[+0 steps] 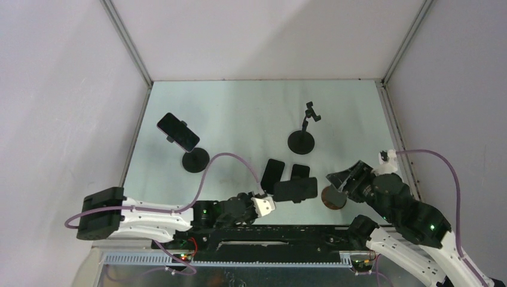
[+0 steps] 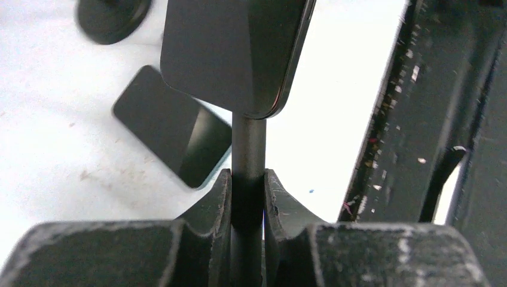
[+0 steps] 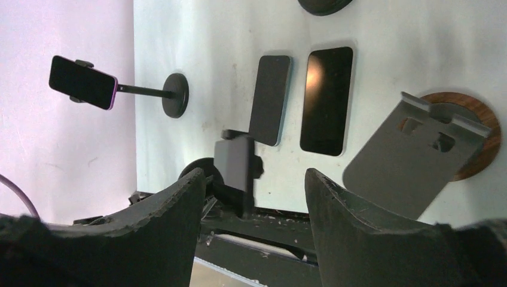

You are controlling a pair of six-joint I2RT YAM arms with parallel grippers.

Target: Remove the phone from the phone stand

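In the left wrist view a dark phone [image 2: 239, 54] sits at the upper end of a black stand pole [image 2: 248, 140]. My left gripper is shut on that pole below the phone. From the top, the same phone [image 1: 299, 189] is raised over the front of the table, just right of the left hand. My right gripper [image 1: 342, 178] is to its right; in its wrist view the fingers [image 3: 185, 200] are spread wide, with nothing held. The blurred phone holder [image 3: 236, 164] appears beyond them, its clips showing; the left hand is partly hidden.
Two phones, a left one [image 3: 271, 100] and a right one [image 3: 327, 101], lie flat on the table. A grey stand on a wooden base [image 3: 487, 134] is at the front right. Another stand holds a phone [image 1: 178, 131] at left; an empty stand [image 1: 301, 142] is farther back.
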